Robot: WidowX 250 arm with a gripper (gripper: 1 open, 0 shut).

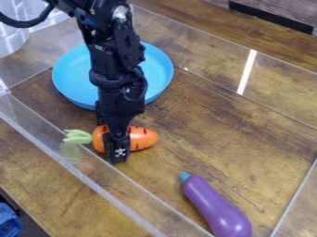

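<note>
A black arm reaches down from the top of the view, its gripper (111, 139) low over an orange toy carrot (139, 139) with pale green leaves (77, 139). The fingers overlap the carrot; I cannot tell whether they are shut on it. Behind the arm is a blue bowl (155, 67) on the wooden surface.
A purple eggplant toy (217, 205) lies at the lower right. A clear plastic edge runs along the left side, with a small blue object (6, 222) in the bottom-left corner. The wooden surface to the right is mostly clear.
</note>
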